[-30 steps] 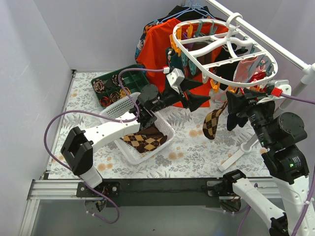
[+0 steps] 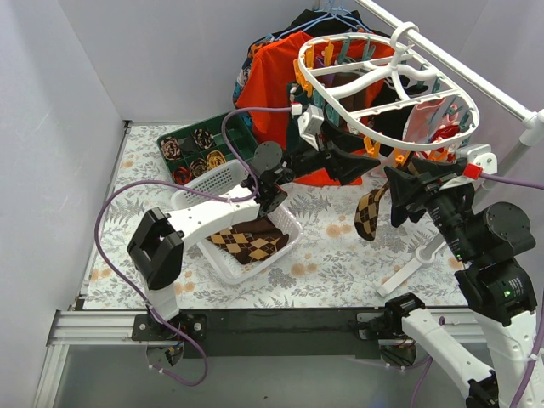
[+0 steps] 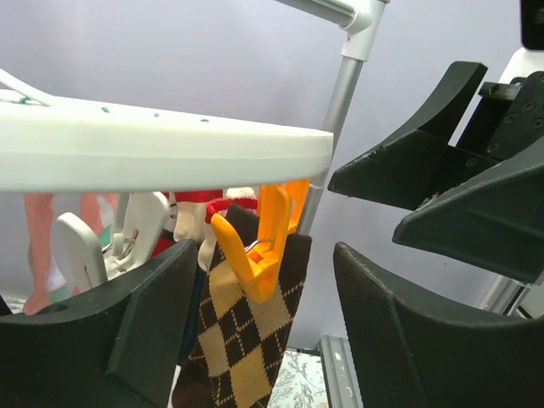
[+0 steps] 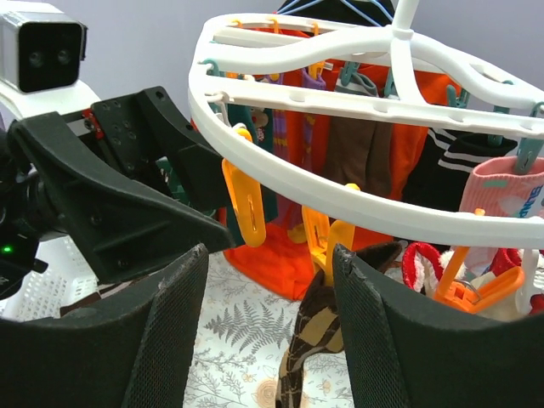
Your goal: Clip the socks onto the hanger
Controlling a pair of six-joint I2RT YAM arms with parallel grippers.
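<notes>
A brown argyle sock (image 2: pixel 367 212) hangs below the white hanger (image 3: pixel 170 153), its upper end at the lower end of an orange clip (image 4: pixel 321 242). In the left wrist view, my left gripper is part open, with the orange clip (image 3: pixel 259 255) visible between its spread fingers and the sock (image 3: pixel 242 331) behind. My right gripper is also part open, its right fingertip overlapping the clip's edge in the right wrist view. Both grippers stand close to the hanger's near rim. How the clip grips the sock's edge is hard to see.
Another argyle sock (image 2: pixel 251 242) lies in the white basket (image 2: pixel 223 270). Behind it stands a green divided tray (image 2: pixel 240 136) of rolled items. Other clothes hang from the hanger, including a pink one (image 4: pixel 493 183). An empty orange clip (image 4: pixel 245 200) is nearby.
My left gripper has moved right and closer to the hanger's near rim. The right gripper shifted slightly left, and the hanging sock swung right.
</notes>
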